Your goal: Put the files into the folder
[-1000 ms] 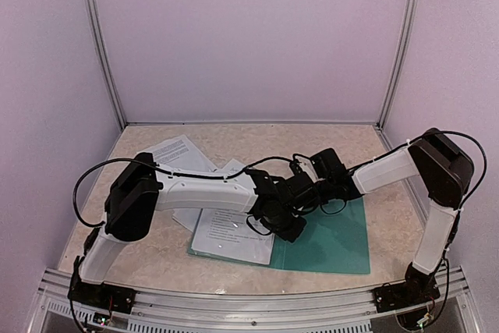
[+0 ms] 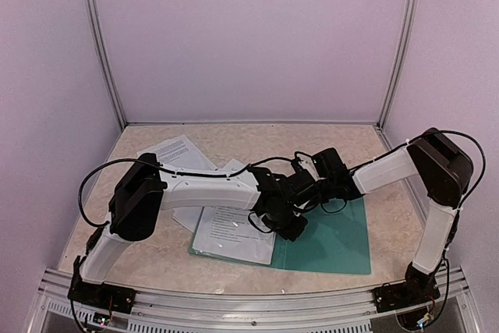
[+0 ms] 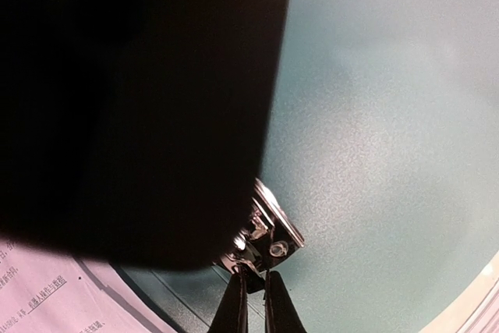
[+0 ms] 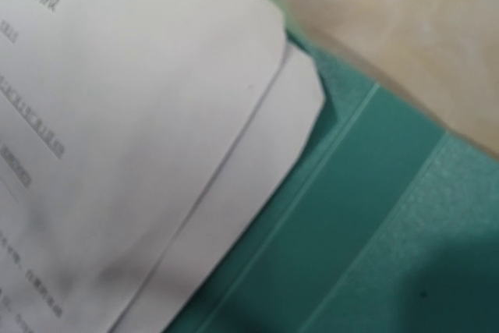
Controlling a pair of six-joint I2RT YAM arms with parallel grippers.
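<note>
The teal folder (image 2: pixel 327 247) lies open, white sheets (image 2: pixel 234 243) on its left half. In the left wrist view, my left gripper is shut at a metal clip (image 3: pixel 277 232) over the teal surface; whether it pinches part of it is unclear. Printed paper (image 3: pixel 35 294) is at lower left; a large dark body fills the upper left. My right gripper (image 2: pixel 316 185) is above the folder's upper middle, close to the left one; its fingers are hidden. The right wrist view shows sheets (image 4: pixel 132 130) with a corner beside the folder's spine (image 4: pixel 343 193).
More loose sheets (image 2: pixel 168 150) lie at the back left, partly under the left arm. Bare table (image 2: pixel 257 136) shows along the back and at both sides. The two grippers crowd the folder's middle.
Compared with a second ago, the left arm has shifted very slightly to the right. The right arm looks essentially unmoved.
</note>
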